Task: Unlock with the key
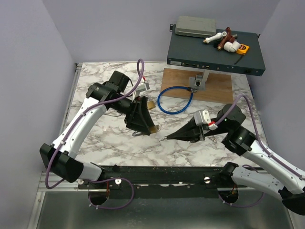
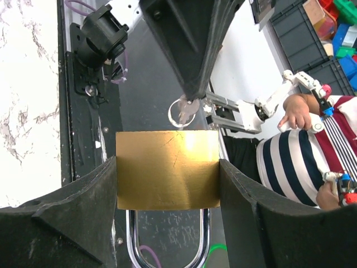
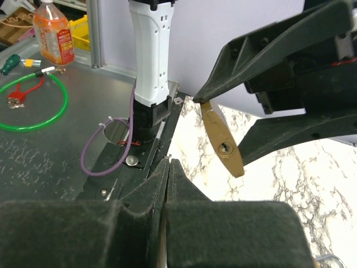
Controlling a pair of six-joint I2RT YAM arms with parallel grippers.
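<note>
A brass padlock point(image 2: 167, 178) is clamped between the fingers of my left gripper, its silver shackle point(image 2: 204, 240) showing below the body in the left wrist view. The keyhole face of the padlock point(image 3: 216, 132) is turned to the right wrist camera, and the keyhole is empty. To the right of the padlock in the top view, my right gripper point(image 1: 167, 138) is shut. A small key point(image 2: 191, 108) with a ring sits at its fingertips in the left wrist view. Between key and padlock there is a gap. The right wrist view does not clearly show the key.
Another brass padlock point(image 1: 151, 105) lies on the marble-patterned table behind the left gripper. A blue cable point(image 1: 159, 104) loops near the wooden board point(image 1: 220, 88). Over the back right stands a dark raised shelf point(image 1: 190, 51) with items on it. Table space at front centre is clear.
</note>
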